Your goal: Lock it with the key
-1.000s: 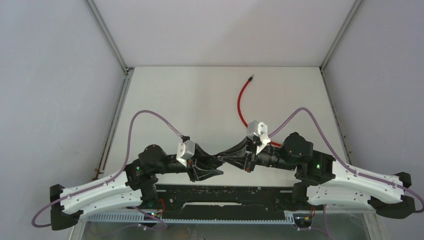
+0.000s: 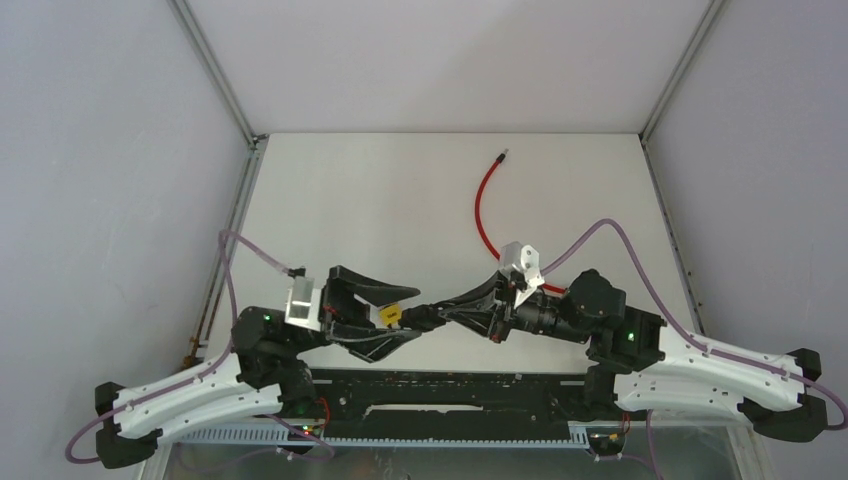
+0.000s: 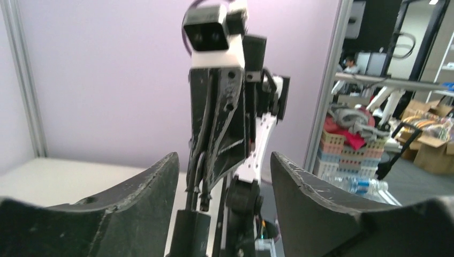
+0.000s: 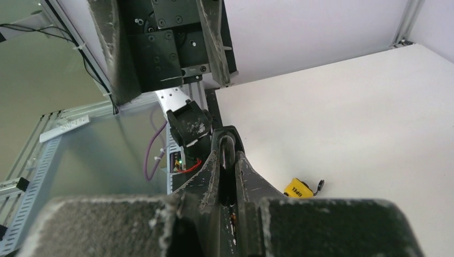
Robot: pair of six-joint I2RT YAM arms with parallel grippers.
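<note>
My right gripper (image 2: 448, 312) is shut on a dark, elongated black piece (image 2: 421, 318), which juts out to the left from its fingertips. In the right wrist view this black piece (image 4: 228, 140) rises with a glossy rounded end between the closed fingers. My left gripper (image 2: 416, 312) stands open near its tip side, its fingers well apart in the left wrist view. A small yellow item (image 4: 298, 188) with lettering and a dark bit appears to lie on the table. No separate key or keyhole can be made out; the contact side is hidden.
A red cable (image 2: 479, 205) curves over the white table (image 2: 350, 190) behind my right arm and passes beneath it. Walls stand on both sides. The table's back left is clear.
The left gripper has opened and drawn back to the left, off the black piece, turning as it moved. The yellow item now shows between its fingers. My right arm has barely moved.
</note>
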